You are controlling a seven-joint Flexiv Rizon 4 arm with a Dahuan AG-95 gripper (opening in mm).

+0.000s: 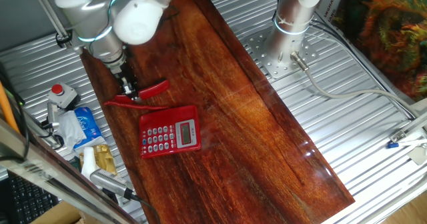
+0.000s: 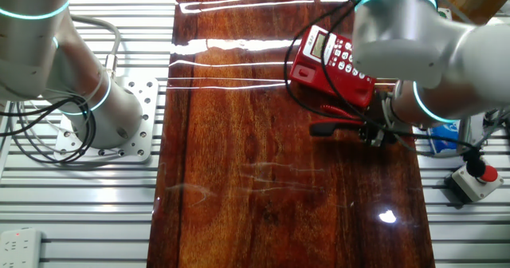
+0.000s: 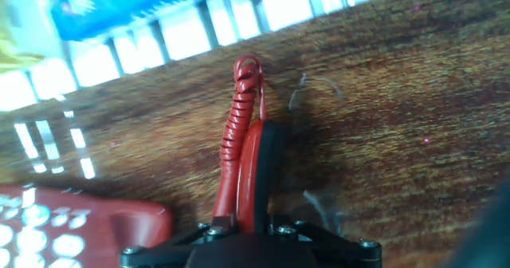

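Note:
A red desk telephone (image 1: pixel 153 146) with grey keys and a small display rests on the wooden table. Behind it, apart from the base, is its red handset (image 1: pixel 157 90), which also shows as a dark-sided bar (image 2: pixel 325 129) in exterior view 2. My gripper (image 1: pixel 131 93) is shut on the handset near its cord end. In the wrist view, the handset (image 3: pixel 250 176) runs up between the gripper's fingers (image 3: pixel 217 231), its black side to the right. The coiled red cord (image 3: pixel 237 120) lies along it and loops at the far end. The held section is partly hidden by the gripper.
A blue tissue pack (image 1: pixel 85 126) and a red-topped stop button (image 1: pixel 59 93) sit off the table's left edge. My own arm's base (image 1: pixel 280 54) stands on the slatted metal surface to the right. The table's middle and right are clear.

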